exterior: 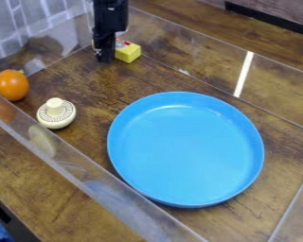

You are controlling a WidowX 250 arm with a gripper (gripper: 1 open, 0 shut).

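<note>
My dark gripper (pixel 106 49) reaches down at the top of the view, low by the back of the wooden table, just left of a small yellow block (pixel 128 51). It looks shut, with nothing clearly visible between its fingers; its tips are small and dark, partly against the block's left side. A large blue plate (pixel 185 148) fills the lower right. An orange tomato-like object (pixel 11 85) and a white mushroom-like object (pixel 57 112) sit on the left.
A clear barrier or edge runs along the left side and lower left. The middle of the table between the block and plate is bare. A white strip (pixel 242 74) lies at the right.
</note>
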